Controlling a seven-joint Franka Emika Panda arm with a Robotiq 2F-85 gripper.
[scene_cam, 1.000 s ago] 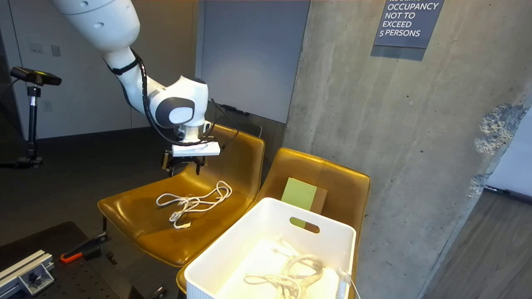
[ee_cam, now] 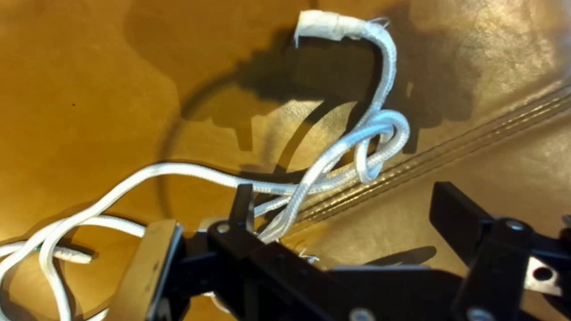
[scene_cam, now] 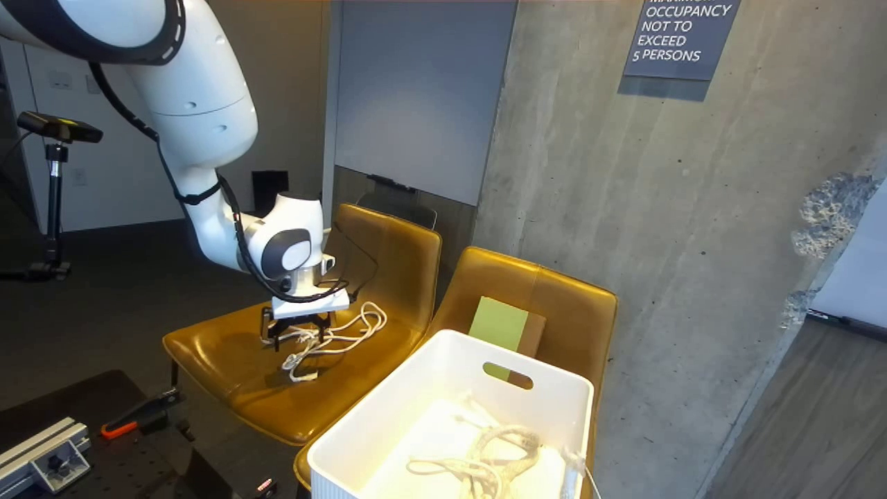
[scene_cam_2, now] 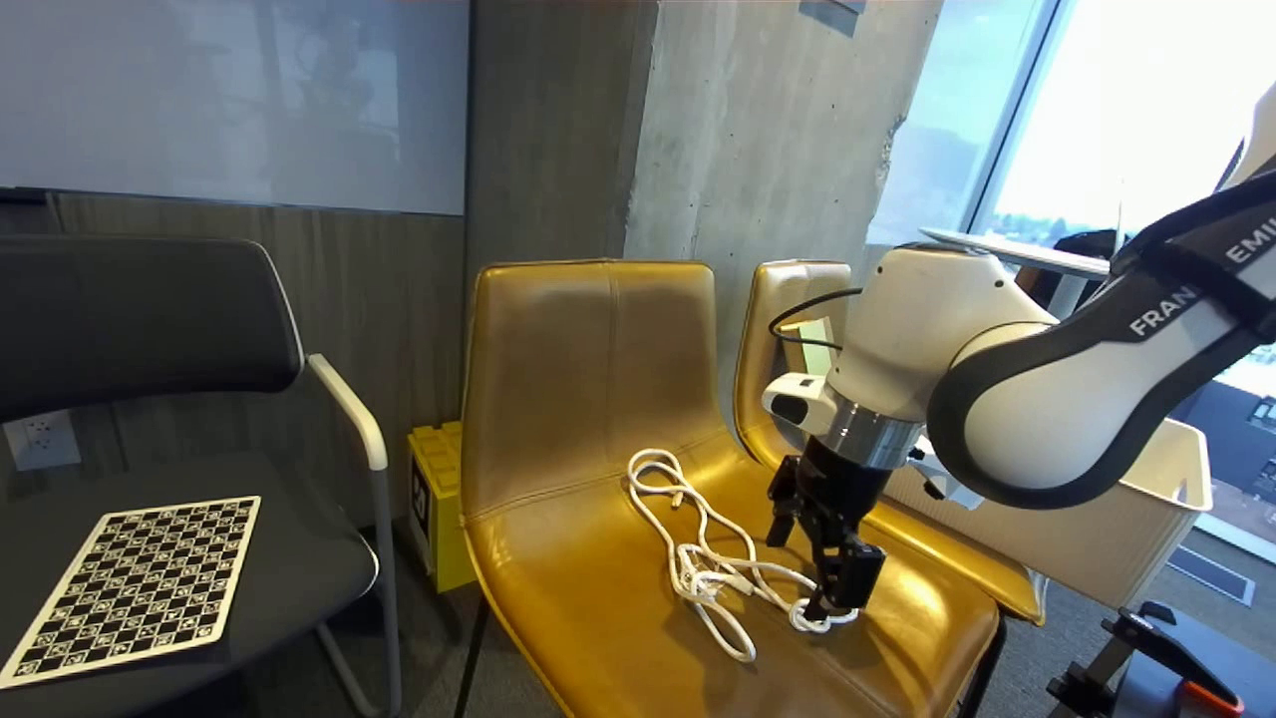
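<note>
A white braided rope lies loosely looped and crossed over itself on the seat of the mustard leather chair. My gripper is low over that seat, beside and partly over the rope. In exterior view 2 the gripper hangs at the rope's near-right loops, with the rest of the rope stretching toward the backrest. The wrist view shows my gripper wide open. Crossing rope strands pass near the left finger, which hides part of them; a taped end lies beyond the fingers.
A white bin holding more pale rope stands on a second mustard chair, in front of a green-and-brown board. In exterior view 2 a black armchair carries a checkered board.
The arm has come down from above the chair and slightly left in exterior view 1, bringing the gripper to rope level. The rope looks unmoved.
</note>
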